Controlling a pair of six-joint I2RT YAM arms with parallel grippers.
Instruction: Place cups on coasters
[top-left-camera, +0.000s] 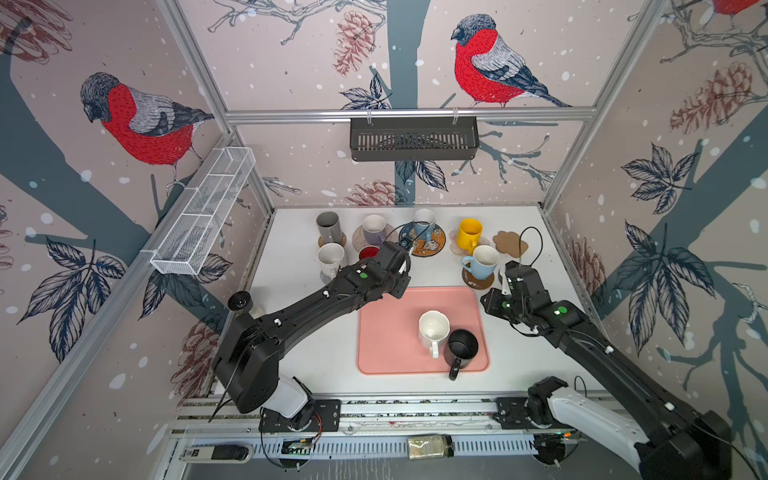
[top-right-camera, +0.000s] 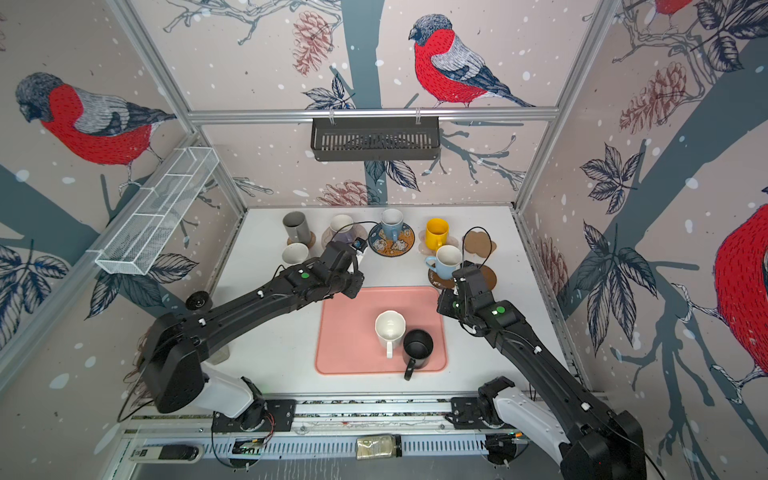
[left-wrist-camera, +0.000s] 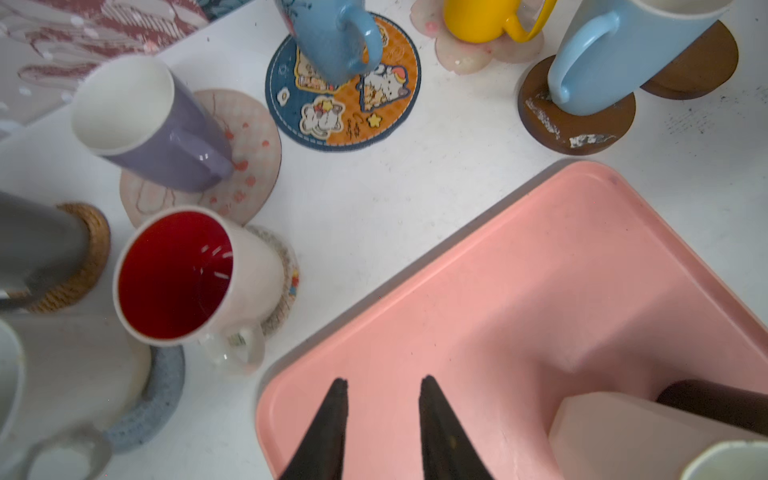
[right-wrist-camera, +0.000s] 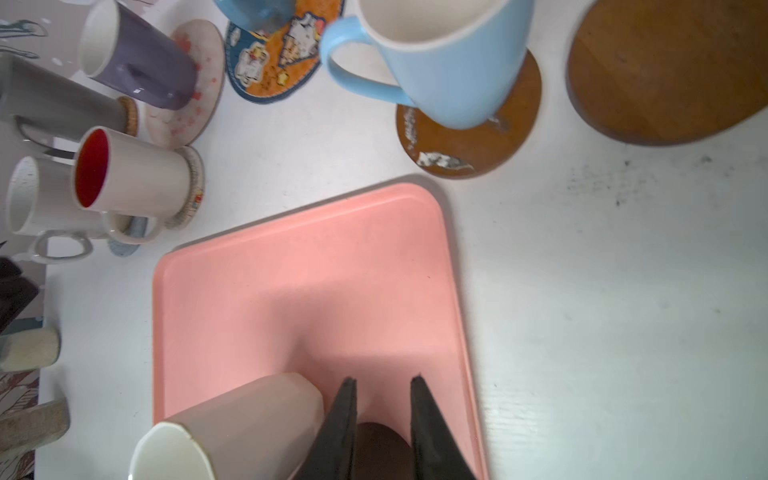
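On the pink tray (top-left-camera: 400, 328) stand a white cup (top-left-camera: 433, 323) and a black cup (top-left-camera: 462, 345). Over the tray's far left corner is my left gripper, its fingers apart and nothing between them. My right gripper is near the tray's right edge, fingers apart and empty; the black cup lies beyond and below its tips. On coasters are a red-lined white cup (left-wrist-camera: 200, 276), a purple cup (left-wrist-camera: 156, 124), a blue patterned cup (left-wrist-camera: 328, 36), a yellow cup (top-left-camera: 469, 233), a light blue cup (right-wrist-camera: 448, 64) and a grey cup (top-left-camera: 329, 227). Another white cup (top-left-camera: 331, 257) sits on a grey-blue coaster (left-wrist-camera: 156, 404).
A brown coaster (right-wrist-camera: 672, 68) and a flower-shaped brown coaster (top-left-camera: 512, 242) at the right are bare. Jars (right-wrist-camera: 30, 350) stand at the left table edge. The white table (right-wrist-camera: 608, 320) right of the tray is clear.
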